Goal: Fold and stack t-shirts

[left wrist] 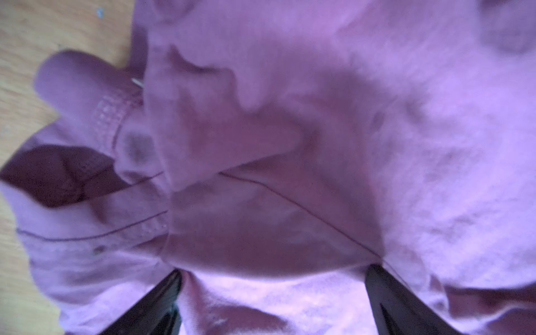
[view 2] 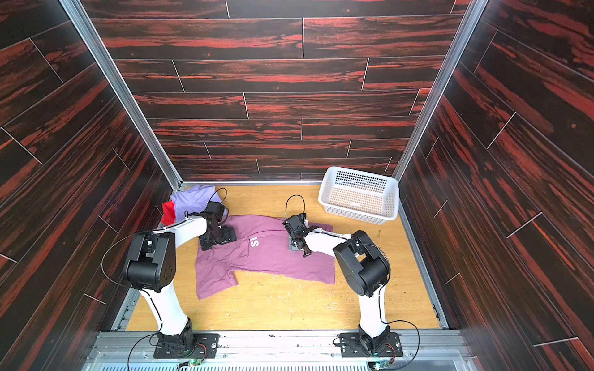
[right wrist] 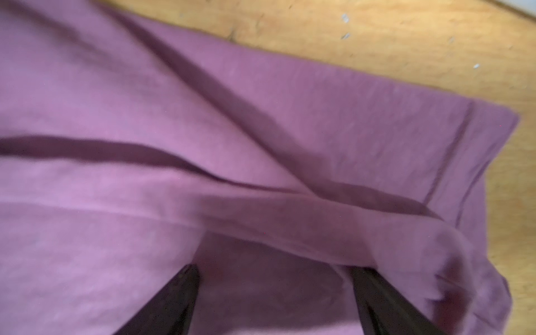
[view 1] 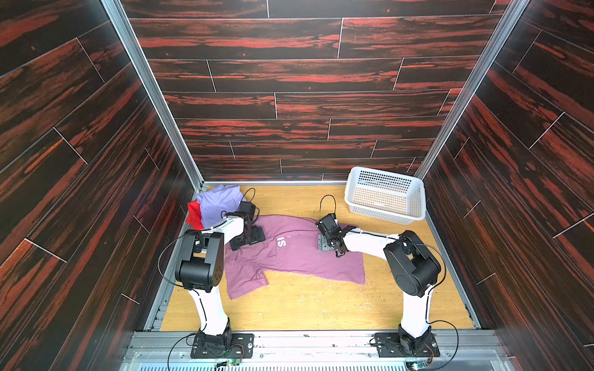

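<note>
A mauve t-shirt [view 1: 297,259] with a white print lies spread lengthwise across the table, its top side folded over and rumpled at the left end, where a sleeve part sticks toward the front. My left gripper is open, both fingers down on the bunched fabric at that end, with cloth between and around them. My right gripper is open near the shirt's right part, fingertips down on the cloth just below a long folded band. In the top views both grippers' fingertips are largely hidden by their housings.
A lavender cloth [view 1: 217,201] and a red one [view 1: 192,215] lie at the back left, beside my left arm. A white plastic basket [view 1: 383,191] stands at the back right. Bare wooden table [view 1: 315,309] shows along the front and in the back middle.
</note>
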